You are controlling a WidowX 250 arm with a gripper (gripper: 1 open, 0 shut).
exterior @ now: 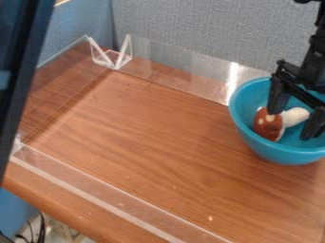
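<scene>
A teal bowl (248,138) sits at the right of the wooden table. Inside it lies a toy mushroom (271,124) with a red-brown, white-spotted cap and pale stem. My black gripper (294,104) has its fingers down inside the bowl at the mushroom, one near the cap's back, another at the right by the stem. It looks part open; whether it touches the mushroom I cannot tell.
The wooden table (146,152) is clear left of the bowl. Clear low walls edge it, with a white bracket (110,55) at the back left. A dark shape fills the left edge of the view.
</scene>
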